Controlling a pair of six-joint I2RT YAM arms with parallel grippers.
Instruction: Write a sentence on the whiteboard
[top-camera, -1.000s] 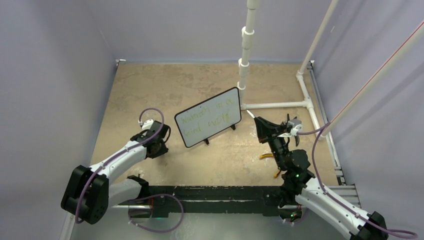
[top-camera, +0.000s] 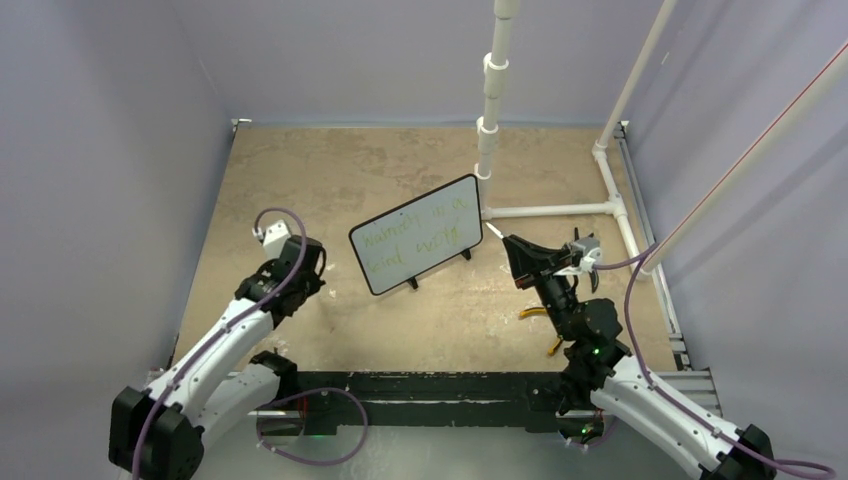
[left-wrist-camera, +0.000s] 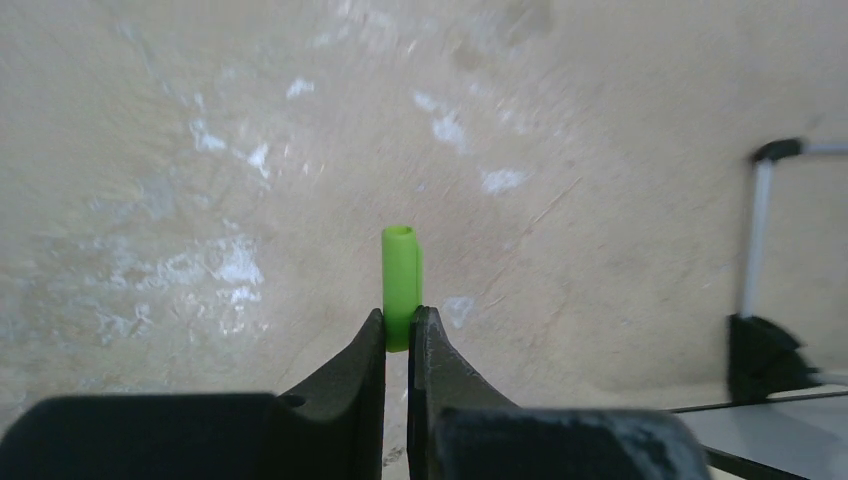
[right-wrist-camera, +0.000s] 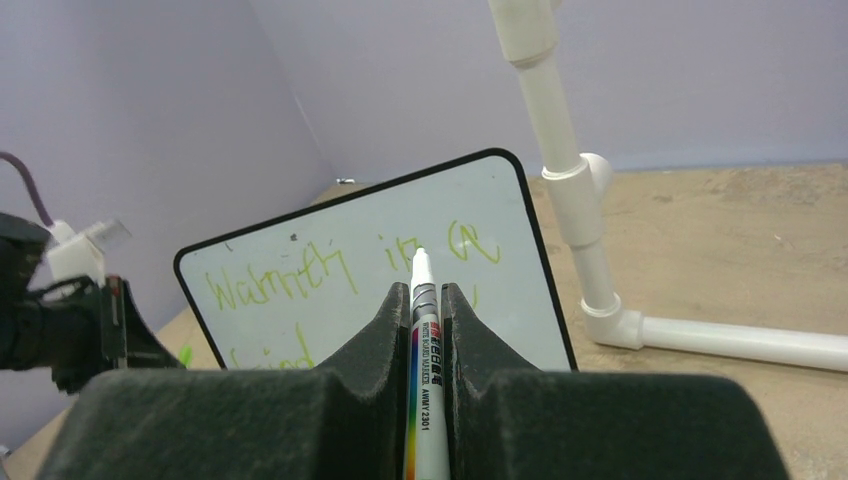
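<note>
The whiteboard (top-camera: 420, 238) stands tilted in the middle of the table in the top view, bearing green handwriting that reads roughly "Warmth in a kind world". My right gripper is shut on a white marker (right-wrist-camera: 431, 400) whose tip points up toward the board in the right wrist view. From above, that marker (top-camera: 494, 230) appears just right of the board, apart from it. Left of the board, my left gripper is shut on a green cap (left-wrist-camera: 401, 270), its open end facing away from the fingers.
White pipes (top-camera: 550, 210) rise and run behind the board's right side. A tool with yellow handles (top-camera: 534, 312) lies by the right arm, partly hidden. Bare table (top-camera: 430, 335) lies in front of the board.
The right gripper with the marker has shifted slightly left. The writing looks unchanged.
</note>
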